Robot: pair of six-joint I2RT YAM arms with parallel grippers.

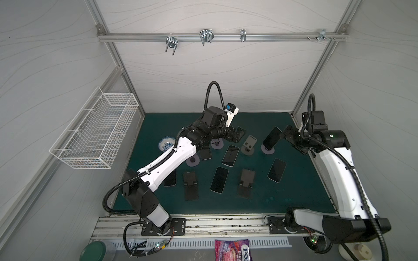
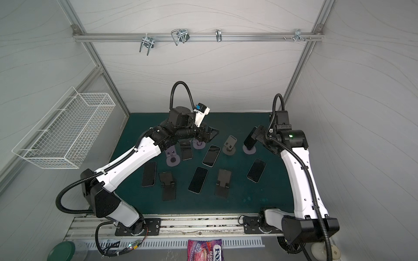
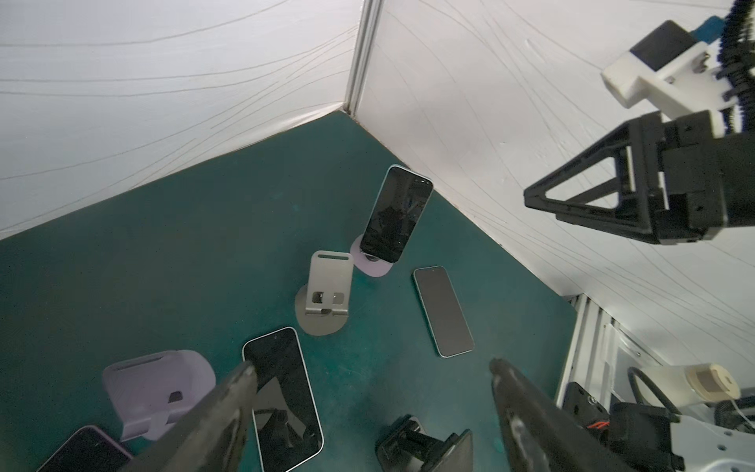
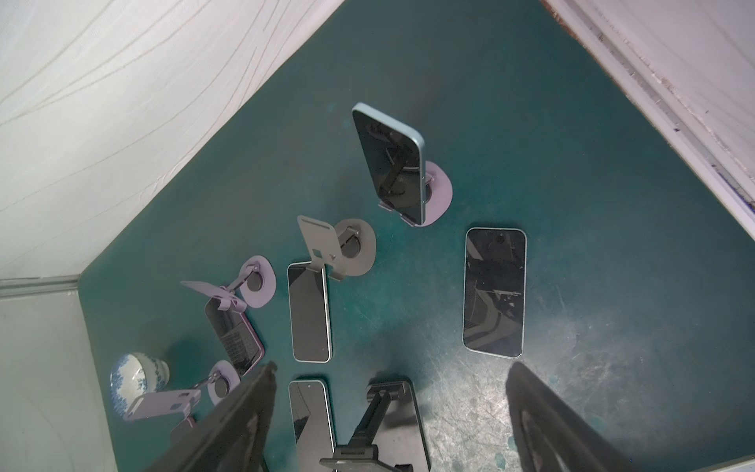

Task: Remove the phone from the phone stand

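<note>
A dark-screened phone (image 4: pixel 393 161) leans upright on a lilac phone stand (image 4: pixel 440 194) toward the back right of the table. In the left wrist view, this phone (image 3: pixel 397 214) hides most of its stand, leaving part of the round base (image 3: pixel 371 265) visible. My right gripper is open and empty, held above the table; in the top left view its fingers appear close beside the phone (image 1: pixel 272 138). Over the back middle hangs my left gripper, fingers apart, with nothing between them.
Empty stands include a beige one (image 4: pixel 318 240) beside the loaded stand and a black one (image 1: pixel 246 182) nearer the front. Several phones lie flat, one (image 4: pixel 494 291) at the right. A bowl (image 1: pixel 166 143) sits at the left. The right front is mostly clear.
</note>
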